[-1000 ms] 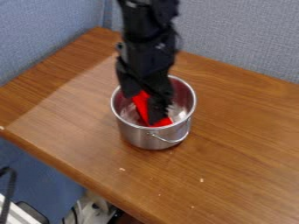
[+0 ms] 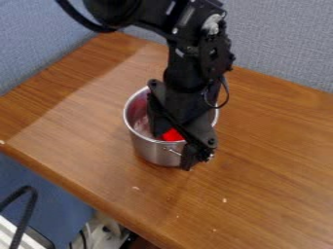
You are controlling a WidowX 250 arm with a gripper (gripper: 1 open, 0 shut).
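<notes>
A steel pail [image 2: 143, 138] with a wire handle stands on the wooden table [image 2: 78, 117]. Part of a red object [image 2: 170, 134] shows inside it, largely hidden by my black gripper [image 2: 180, 136]. The gripper hangs over the pail and partly into it, its fingers spread open; whether anything lies between them is hard to see.
The wooden table is clear to the left and right of the pail. Grey padded walls stand behind it and at the left. Cables and a blue surface show below the table's front left edge.
My arm has swung to the right and toward the camera over the pail, now covering more of it and of the red object. The pail stands in the same place.
</notes>
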